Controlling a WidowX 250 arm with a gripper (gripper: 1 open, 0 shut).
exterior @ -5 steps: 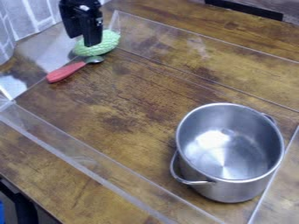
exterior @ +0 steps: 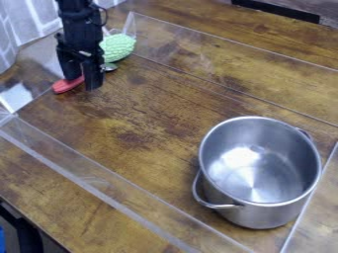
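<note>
My black gripper (exterior: 82,75) is lowered over a red-handled spoon (exterior: 63,85) at the upper left of the camera view, its fingers around the handle and hiding much of it. Whether they are open or closed on it is hard to see. The spoon's metal end (exterior: 109,66) shows just beyond. Behind the gripper lies a pale green textured object (exterior: 117,46).
A large steel pot (exterior: 259,170) with side handles stands at the right front of the wooden table (exterior: 158,109). Clear plastic edges run along the left and front. The middle and back right are bare.
My gripper has come down from above the green object onto the red spoon handle, which it now partly hides. The pot and green object look unmoved.
</note>
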